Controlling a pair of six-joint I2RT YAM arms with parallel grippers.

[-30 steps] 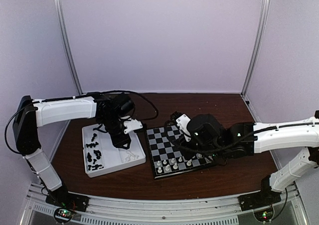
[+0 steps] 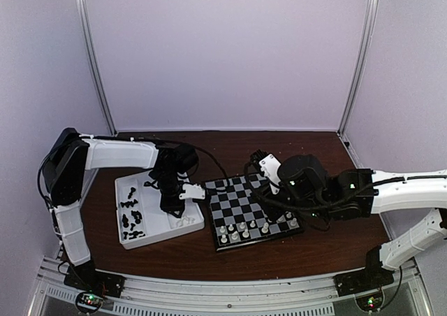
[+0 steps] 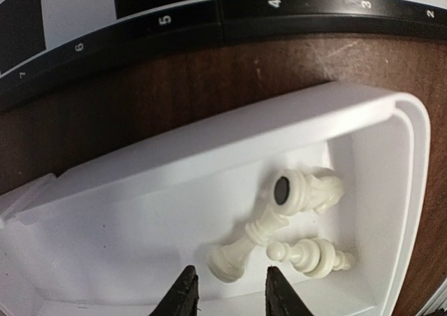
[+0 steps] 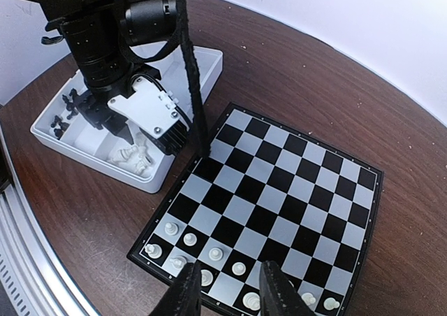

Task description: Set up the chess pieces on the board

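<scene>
The chessboard (image 2: 237, 207) lies mid-table, with several white pieces standing along its near side, among them a pawn (image 4: 216, 254). To its left is the white tray (image 2: 147, 242). In the tray's right end, three white pieces lie on their sides: one with a dark base disc (image 3: 307, 191), a long one (image 3: 241, 249) and a smaller one (image 3: 311, 256). Above the tray, close to these, my left gripper is open with nothing between its fingers. Over the board's near right part, my right gripper is open and empty, above the standing pieces.
Several black pieces (image 2: 133, 218) lie in the left part of the tray. The tray wall (image 3: 230, 148) stands between the loose white pieces and the board. Most of the board's middle and far squares are bare. Wooden table (image 4: 307, 71) beyond the board is clear.
My left arm has shifted right and lower over the tray, toward the white pieces. The right arm has moved slightly right over the board. The pieces appear unmoved.
</scene>
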